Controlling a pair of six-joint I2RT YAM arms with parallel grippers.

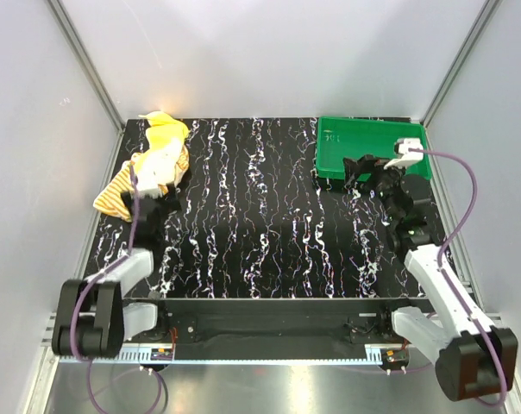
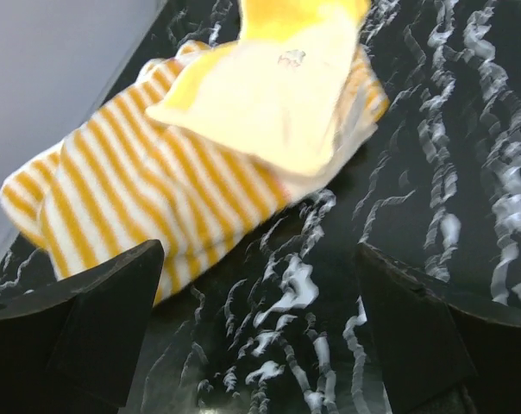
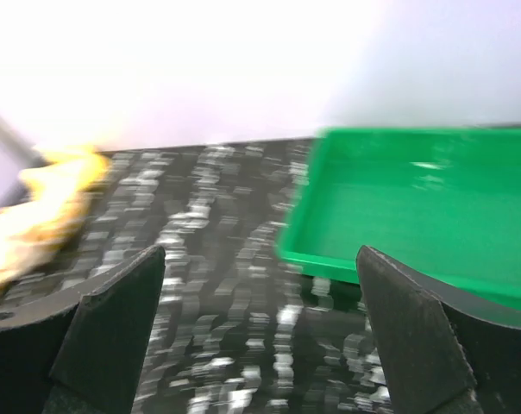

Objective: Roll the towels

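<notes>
A crumpled pile of towels lies at the left back of the table: a yellow and white towel (image 1: 164, 138) on top of an orange-striped one (image 1: 114, 194), seen close up as a striped towel (image 2: 122, 190) in the left wrist view. My left gripper (image 1: 151, 197) hangs at the pile's near right edge, open, with nothing between its fingers. My right gripper (image 1: 362, 168) is raised by the front left of the green tray (image 1: 373, 129), open and empty.
The green tray stands empty at the back right. The middle of the dark marbled table (image 1: 252, 224) is clear. Pale walls enclose the left, back and right sides.
</notes>
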